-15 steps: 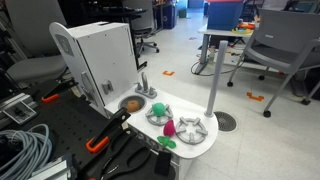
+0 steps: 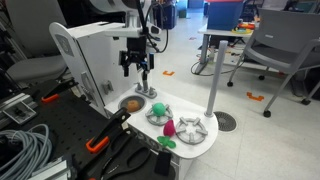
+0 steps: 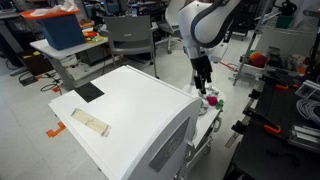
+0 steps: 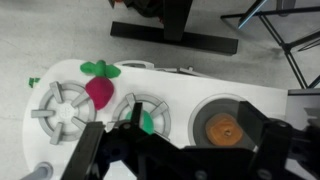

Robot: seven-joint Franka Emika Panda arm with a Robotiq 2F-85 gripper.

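Note:
My gripper (image 2: 135, 76) hangs open above the sink end of a white toy kitchen counter, with nothing between its fingers. In the wrist view its dark fingers (image 4: 268, 138) reach up from the lower edge. A round orange-brown piece (image 4: 224, 129) lies inside the grey sink basin (image 4: 201, 104). On one burner (image 4: 153, 102) rests a green round object (image 2: 158, 109), partly hidden by a finger in the wrist view. Beside the other burner (image 4: 62, 112) is a pinkish-red toy vegetable (image 4: 99, 92) with green leaves (image 4: 100, 69).
A faucet (image 2: 147, 88) stands behind the sink, and a white post (image 2: 217, 75) rises from the counter. The white cabinet panel (image 2: 99, 55) stands close by the arm. Coiled cables (image 2: 24, 150) lie on the black table.
The arm has come down into view from above and toward the sink, its gripper still open. The objects on the counter have stayed in place.

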